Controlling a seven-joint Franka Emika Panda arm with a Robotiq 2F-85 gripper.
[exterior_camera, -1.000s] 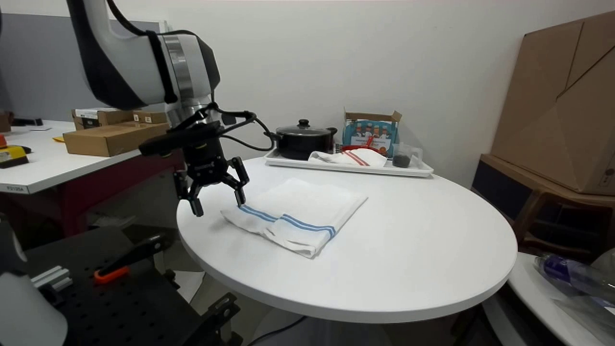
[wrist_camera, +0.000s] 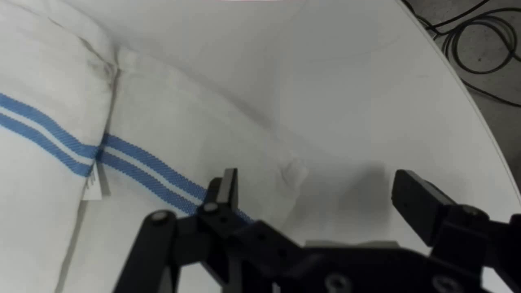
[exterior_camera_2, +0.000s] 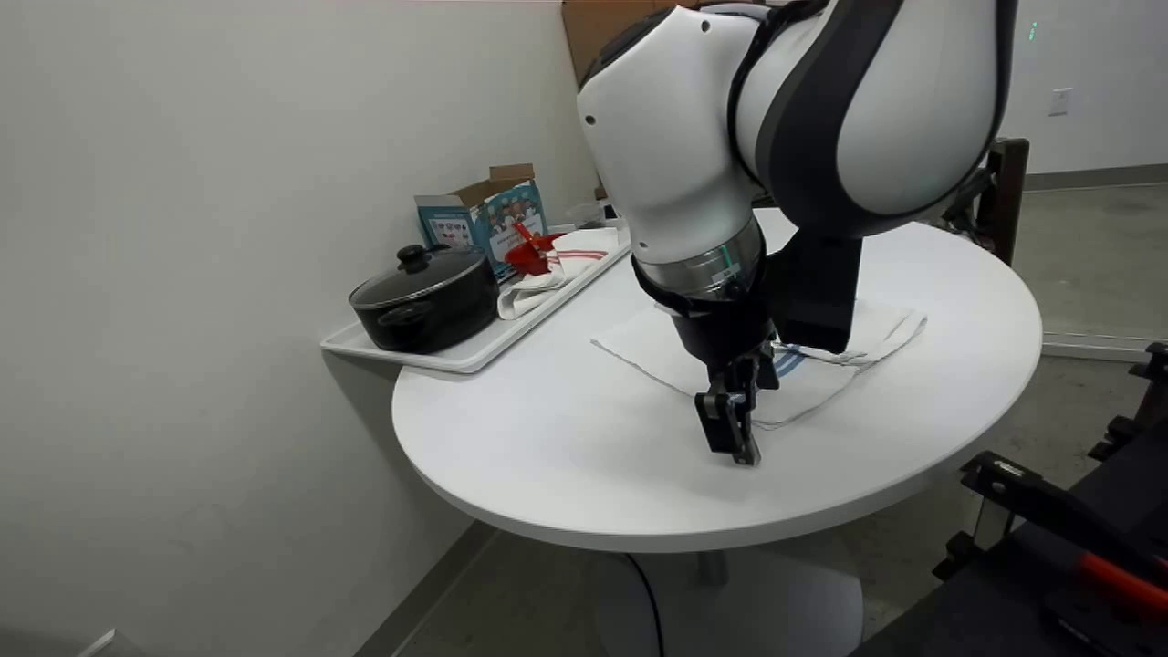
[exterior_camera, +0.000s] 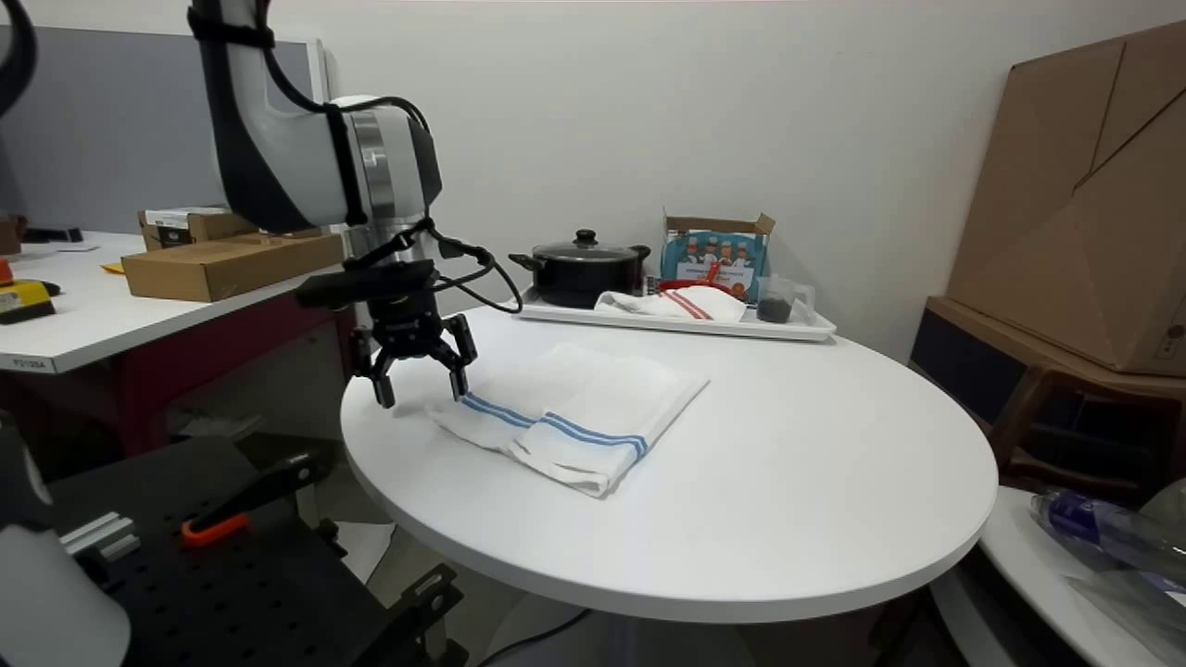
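A white towel (exterior_camera: 578, 395) with blue stripes lies folded on the round white table (exterior_camera: 823, 467). In the wrist view the towel (wrist_camera: 161, 117) fills the left side, with a fold line and a small tag showing; one corner reaches between the fingers. My gripper (exterior_camera: 422, 395) stands open over the table at the towel's striped end, its fingers wide apart. One fingertip is at or just above the cloth, the other over bare table. Nothing is held. Whether the nearer fingertip touches the towel I cannot tell.
At the table's back a white tray (exterior_camera: 817, 330) carries a black pot (exterior_camera: 586, 270), a red-striped towel (exterior_camera: 689, 302), a blue box (exterior_camera: 712, 257) and a clear container (exterior_camera: 784, 300). The table's right half is clear. The left edge lies close to my gripper.
The arm has shifted a little to the right in exterior view 1 and the hand has turned more upright. The fingers remain open and the towel lies as before.
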